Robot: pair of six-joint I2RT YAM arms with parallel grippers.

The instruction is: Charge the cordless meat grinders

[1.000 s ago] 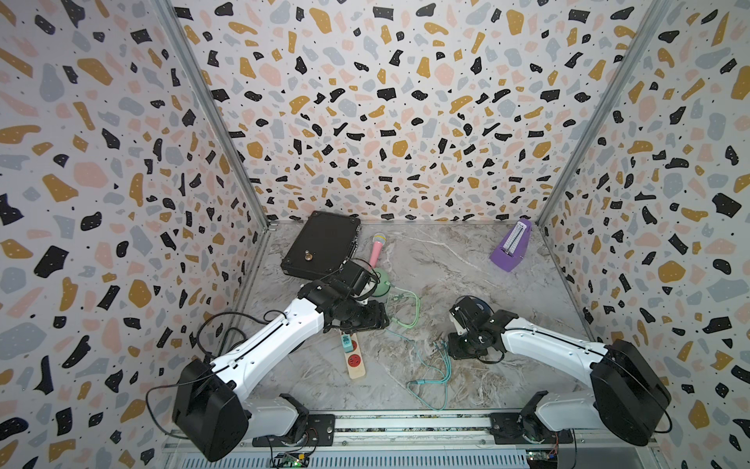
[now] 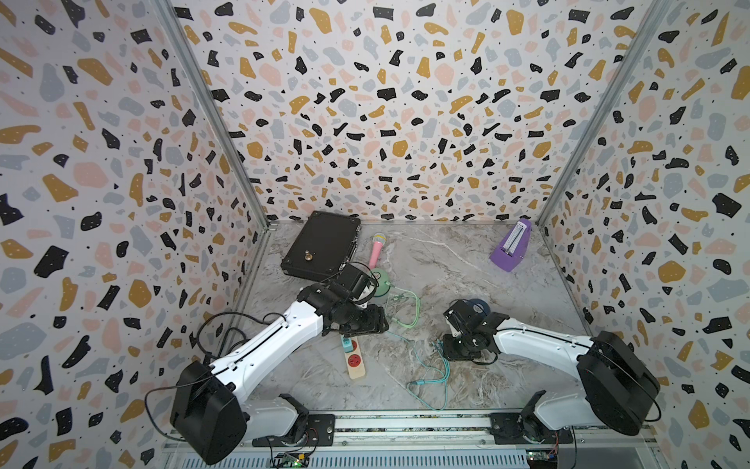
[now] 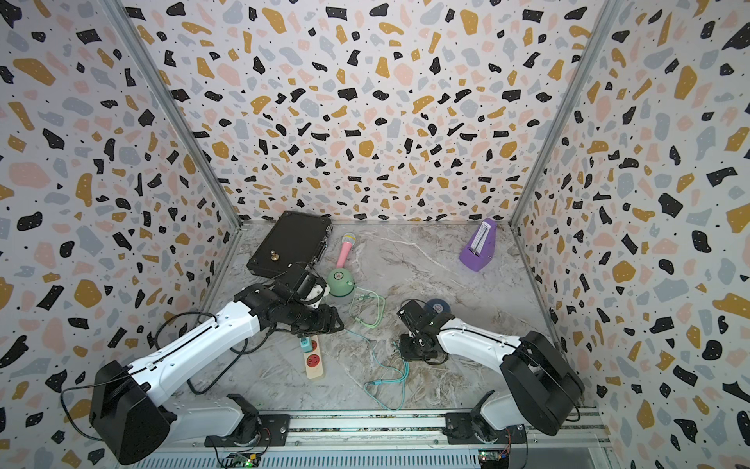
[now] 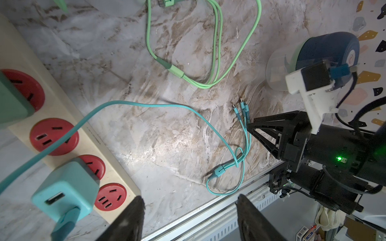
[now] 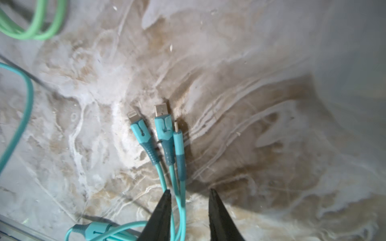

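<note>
The teal three-ended charging cable (image 4: pixel 219 170) lies on the table. Its three metal-tipped plugs (image 5: pixel 164 126) point away from my right gripper, whose fingers are part open. Two of the cable's leads run up between or just under those fingers; contact cannot be made out. A blue grinder (image 4: pixel 327 48) with a clear bowl sits beyond the right arm, and a green grinder (image 3: pixel 340 282) stands behind the left arm. My left gripper is open and empty, above the table near the power strip (image 4: pixel 96 136). A teal adapter (image 4: pixel 68 188) is plugged into that strip.
A green cable (image 4: pixel 209 82) lies between the grinders. At the back left is a black case (image 2: pixel 322 244) beside a pink microphone (image 2: pixel 376 248); a purple metronome (image 2: pixel 511 245) stands at the back right. The back middle of the table is clear.
My right gripper has shifted slightly left and comes over the teal plug leads, which it stood beside a second ago. The left arm is nearly still.
</note>
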